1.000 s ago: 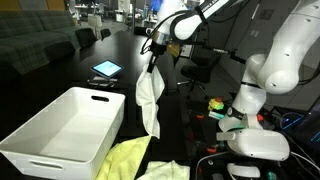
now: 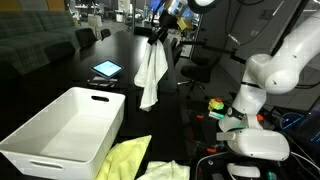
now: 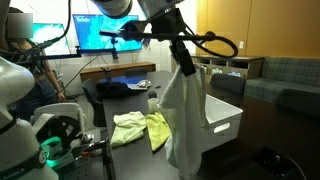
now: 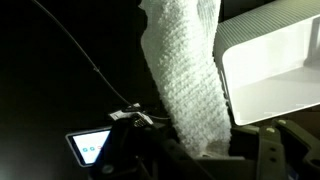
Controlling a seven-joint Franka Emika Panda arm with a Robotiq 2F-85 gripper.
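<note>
A white cloth (image 2: 151, 78) hangs in long folds from my gripper (image 2: 157, 40), above the dark table. My gripper is shut on its upper end, and the lower end dangles free beside the white bin (image 2: 66, 112). Exterior view 2 shows the same cloth (image 3: 183, 125) draping down in front of the bin (image 3: 226, 118). Seen from the wrist, the cloth (image 4: 188, 70) runs out from between the fingers and covers their tips. A yellow cloth (image 2: 122, 160) and another white cloth (image 2: 166, 171) lie flat on the table near its front.
A tablet with a lit screen (image 2: 107, 69) lies behind the bin, with cables near it in the wrist view. The bin looks empty inside. Bare dark table lies between the hanging cloth and the flat ones.
My gripper has risen. The hanging cloth went up with it, its lower end now higher above the table. The bin and flat cloths have stayed put.
</note>
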